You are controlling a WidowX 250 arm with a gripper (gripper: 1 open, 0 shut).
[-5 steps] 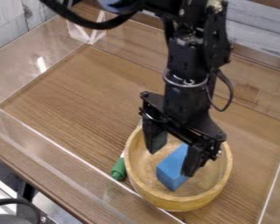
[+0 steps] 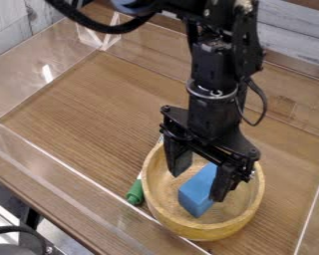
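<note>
My black gripper (image 2: 202,164) hangs over a round yellow bowl (image 2: 209,227), its fingers spread open on either side above a blue block (image 2: 195,193) that lies inside the bowl. The block is partly hidden by the right finger. No contact between fingers and block can be made out for certain.
A small green object (image 2: 136,192) lies on the wooden table just left of the bowl. The table (image 2: 83,110) is otherwise clear to the left and behind, bordered by a pale edge strip along the left.
The gripper has shifted very slightly over the bowl; the bowl and block look nearly unchanged.
</note>
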